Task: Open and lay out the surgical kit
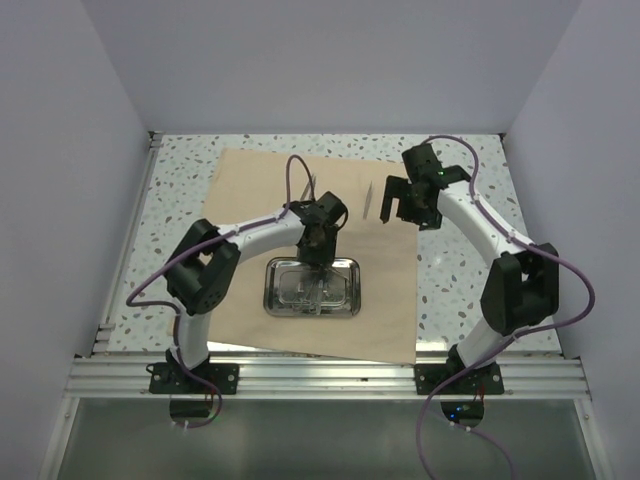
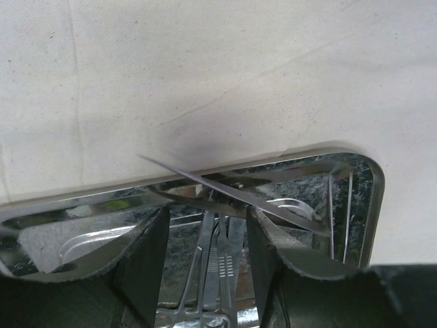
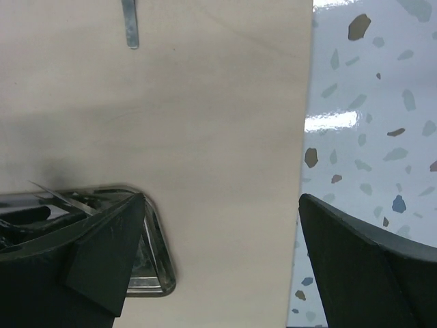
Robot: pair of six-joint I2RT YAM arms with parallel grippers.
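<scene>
The metal tray (image 1: 358,290) lies on the beige cloth, holding several thin silver instruments (image 2: 218,273). My left gripper is over its far edge, fingers apart. Beneath and between those fingers, a slender pointed instrument (image 2: 252,199) slants across the tray's far rim; I see no grip on it. Two instruments lie on the cloth beyond the tray: a straight one (image 1: 368,199) and another (image 1: 311,186) partly hidden by the left arm. My right gripper stands open above the cloth's right side, nothing between its fingers.
The cloth (image 1: 390,310) is bare right of the tray and in front of it. Speckled table (image 1: 470,310) borders it on both sides. Grey walls (image 1: 70,200) stand at left, right and back.
</scene>
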